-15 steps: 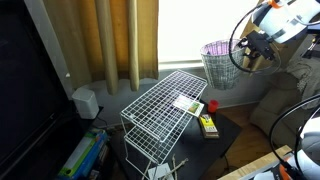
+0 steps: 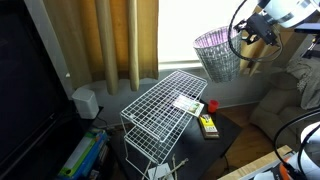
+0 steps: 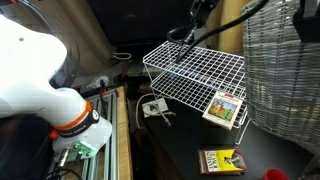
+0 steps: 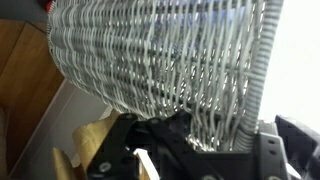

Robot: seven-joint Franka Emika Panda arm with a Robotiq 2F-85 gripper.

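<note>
A grey woven basket (image 2: 217, 54) hangs in the air above the right side of the table, its mouth upward in exterior view 1. My gripper (image 2: 247, 33) is shut on the basket's rim at its right side. In the wrist view the basket's woven wall (image 4: 150, 55) fills much of the picture, and the dark gripper meets its edge at the bottom. Exterior view 2 shows part of the basket (image 3: 280, 80) large at the right, close to that camera. What lies inside the basket cannot be made out.
A white wire rack (image 2: 160, 110) stands on the dark table, with a colourful box (image 2: 188, 104) at its right edge. Beside it are a red cup (image 2: 212, 106) and a yellow-red packet (image 2: 208, 126). Curtains (image 2: 135, 40) hang behind.
Over the last second the basket and my gripper have risen and shifted slightly left in exterior view 1. The objects on the table have stayed put.
</note>
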